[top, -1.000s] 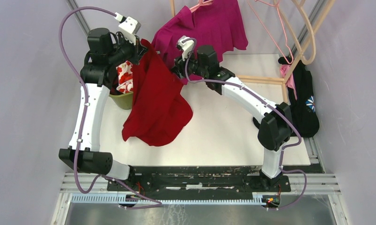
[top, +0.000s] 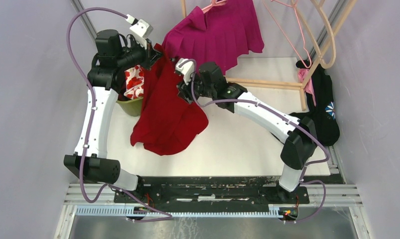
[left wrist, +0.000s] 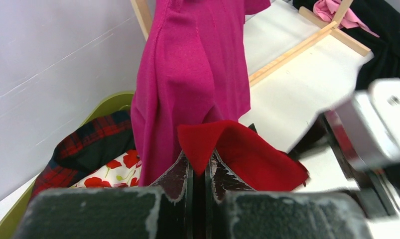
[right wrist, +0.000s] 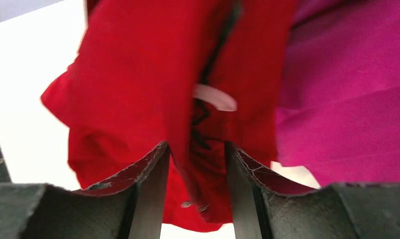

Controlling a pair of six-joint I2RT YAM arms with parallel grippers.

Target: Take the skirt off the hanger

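Observation:
A red skirt hangs in the top view from my left gripper, which is shut on its upper edge. In the left wrist view the red cloth rises between the fingertips and folds over to the right. My right gripper is open, with a fold of the red skirt running between its spread fingers. Inside the skirt, a pale pinkish strip shows beside dark, blurred parts; whether it belongs to a hanger is unclear.
A magenta pleated garment hangs on the wooden rack close behind both grippers. Pink hangers hang at right. Behind the left gripper stands a green basket of clothes. Dark clothes lie far right; the table's front middle is clear.
My right gripper came down and left from near the magenta garment to the red skirt. My left gripper has barely moved, keeping the skirt.

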